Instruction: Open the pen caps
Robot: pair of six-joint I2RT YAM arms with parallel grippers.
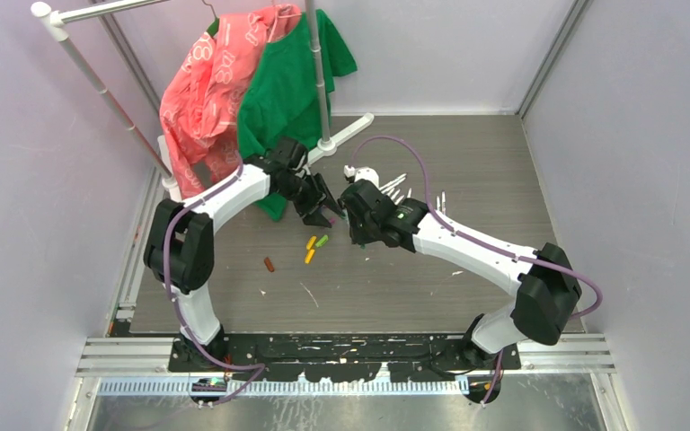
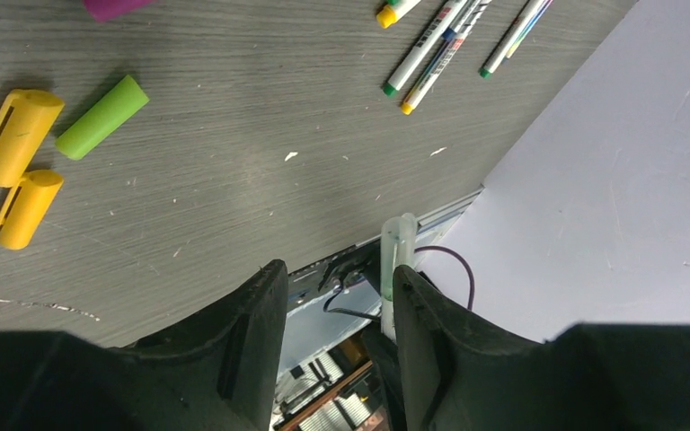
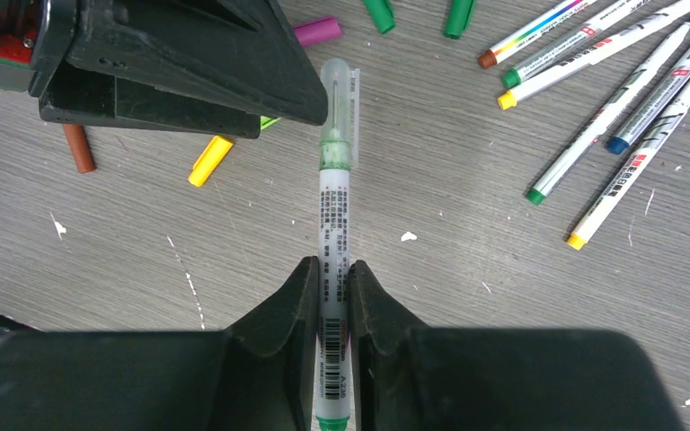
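My right gripper grips a white marker with a pale green, translucent cap (image 3: 337, 103), pointing away from it. My left gripper is open, its fingertips close around that cap's end, which shows between and beyond them in the left wrist view. Loose caps lie on the table: yellow (image 3: 210, 160), green (image 2: 101, 117), brown (image 3: 79, 148), purple (image 3: 317, 31) and darker green (image 3: 460, 16). Several white markers (image 3: 629, 180) lie at the right in the right wrist view.
A clothes rack (image 1: 319, 85) with red and green garments stands at the back left, close to the left arm. Walls enclose the table (image 1: 467, 278); its front and right parts are mostly clear.
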